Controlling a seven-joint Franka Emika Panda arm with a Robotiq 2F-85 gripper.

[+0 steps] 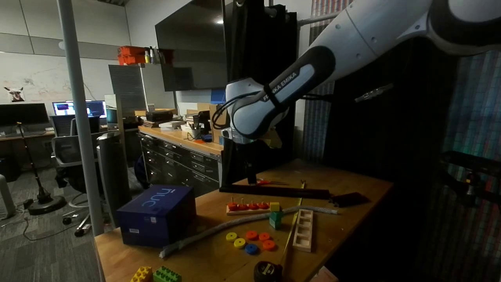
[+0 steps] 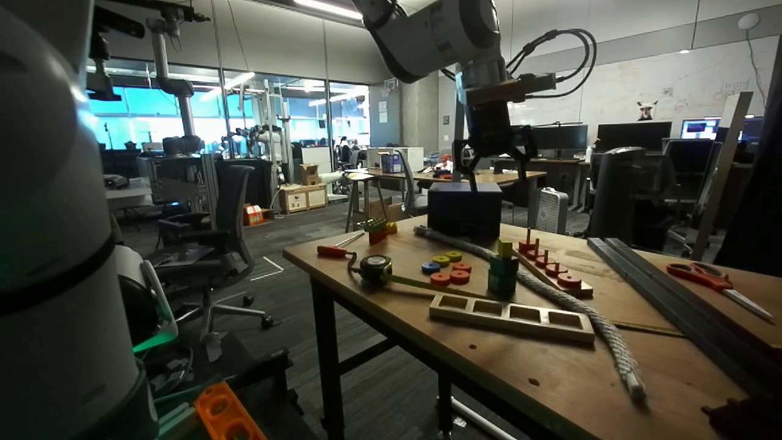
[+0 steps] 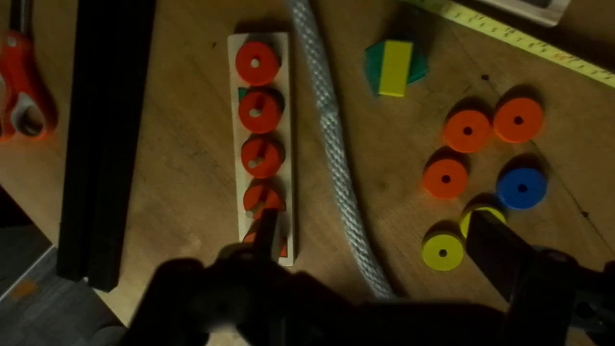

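Observation:
My gripper point(image 2: 498, 176) hangs above the table with its fingers spread wide and nothing between them. In the wrist view one finger point(image 3: 266, 233) overlaps the end of the wooden peg board point(image 3: 291, 173), and the other finger point(image 3: 496, 248) partly covers a yellow disc point(image 3: 481, 219); both are nearer the camera than the table. Red discs point(image 3: 257, 63) sit on the board's pegs. Loose orange point(image 3: 468, 131), blue point(image 3: 522, 188) and yellow point(image 3: 442, 252) discs lie flat together. A small stack of green blocks point(image 2: 502, 275) carries a yellow block point(image 2: 506, 249) on top.
A grey rope point(image 2: 619, 344) runs between peg board and loose discs. A black bar point(image 1: 277, 192), scissors point(image 2: 700, 275), tape measure point(image 2: 375, 269), slotted wooden tray point(image 2: 513, 325) and blue box point(image 1: 155, 215) also occupy the table. Toy bricks point(image 1: 166, 274) lie at one corner.

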